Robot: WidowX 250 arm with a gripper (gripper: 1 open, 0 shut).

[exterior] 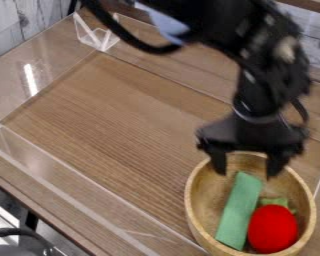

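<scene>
My black gripper [251, 150], motion-blurred, is above the back rim of a wooden bowl [203, 185] at the lower right, its fingers open. In the bowl lie a long green block [238, 212], a red round object [271, 229] and a smaller green piece mostly behind the red one. Whether anything touches the gripper cannot be told through the blur.
A wooden tabletop [89, 130] fills most of the view, clear on the left and centre. A clear plastic item [93, 28] sits at the back left.
</scene>
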